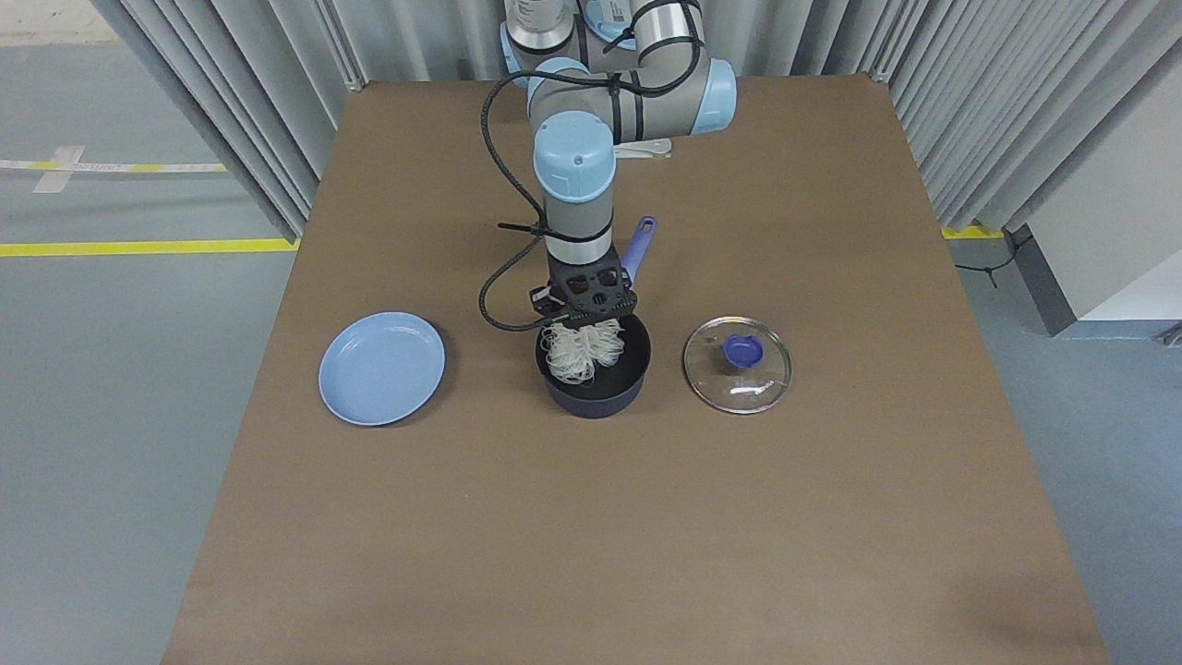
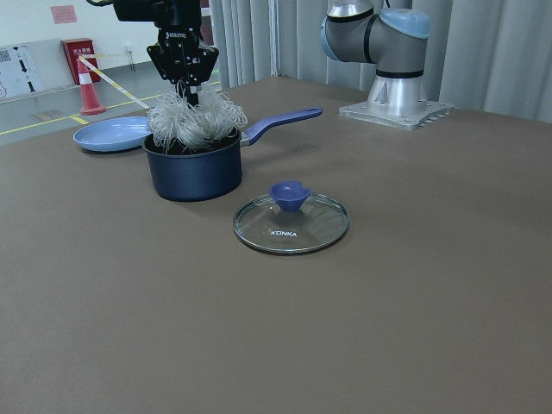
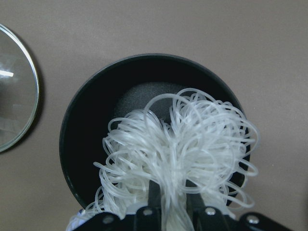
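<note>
A white bundle of noodle-like strands (image 1: 582,347) sits in the mouth of the dark saucepan (image 1: 598,399), piled above the rim in the left view and spilling over one side in the wrist view. My gripper is directly over the pan, shut on the bundle, with strands running between its fingers; the fingertips are largely hidden. The pan's purple handle (image 2: 293,116) points toward the robot base. A glass lid with a blue knob (image 1: 742,353) lies to the right of the pan in the front view, and an empty blue plate (image 1: 381,367) lies to the left.
The brown table (image 1: 621,532) is clear in front of the three items and along both sides. The robot base (image 2: 398,112) stands at the back edge, with grey curtains behind it.
</note>
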